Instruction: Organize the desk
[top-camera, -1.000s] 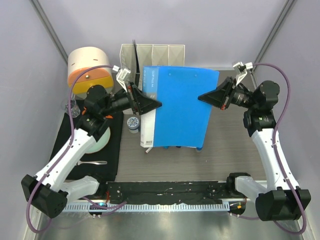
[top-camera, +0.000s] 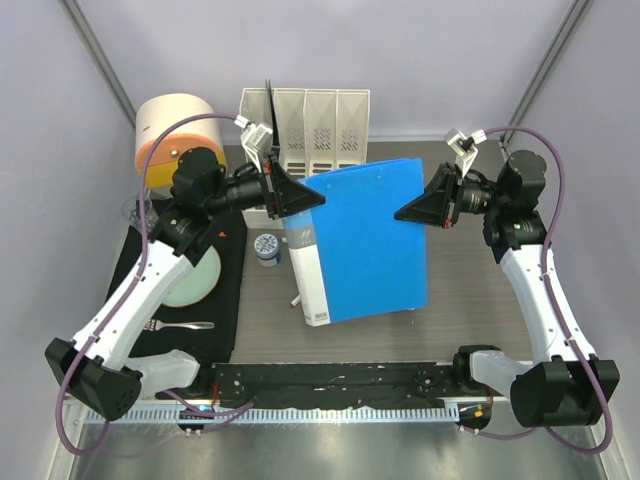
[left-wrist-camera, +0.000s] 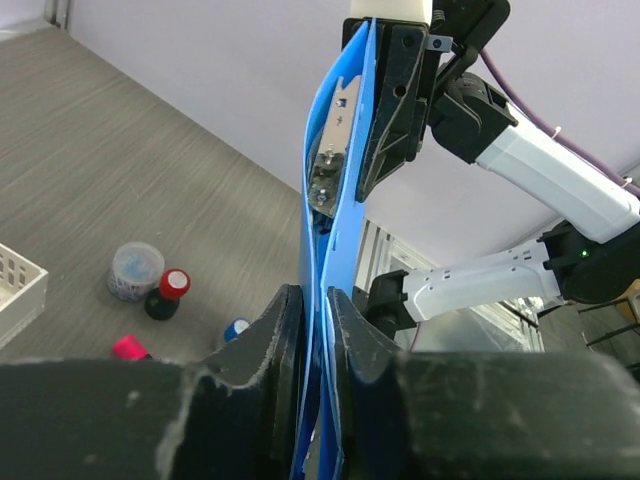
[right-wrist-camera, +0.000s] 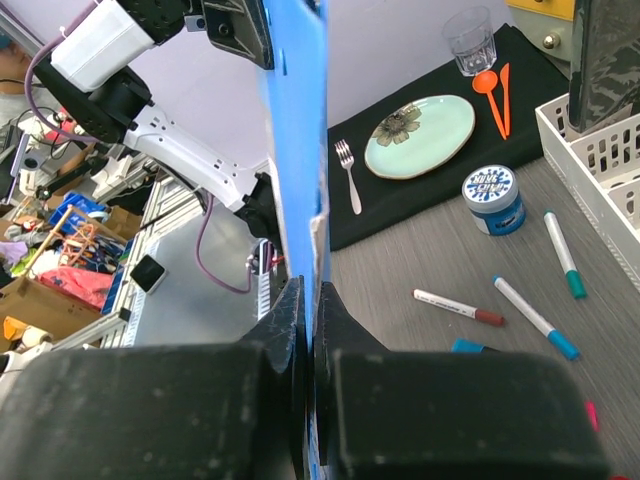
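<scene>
A blue file folder (top-camera: 370, 240) with a white spine label is held up above the desk between both arms. At its upper left corner, by the spine, my left gripper (top-camera: 318, 200) is shut on it. My right gripper (top-camera: 400, 214) is shut on the opposite edge, partway down. From the left wrist the folder (left-wrist-camera: 345, 230) shows edge-on, with a metal clip inside. A white slotted file rack (top-camera: 325, 130) stands at the back, one dark file in its left part. Loose markers (right-wrist-camera: 535, 318) lie on the desk below, mostly hidden from above by the folder.
On the left, a black mat (top-camera: 225, 290) carries a green plate (top-camera: 198, 282), a fork (top-camera: 180, 325) and a glass. A blue-white jar (top-camera: 267, 249) stands beside it. Behind is a round orange-yellow container (top-camera: 175, 125). The desk's right side looks clear.
The folder has come down toward the front of the desk and tilted, its top now covering only the front part of the rack. My left gripper sits nearer its top corner; the right arm has shifted slightly left and forward.
</scene>
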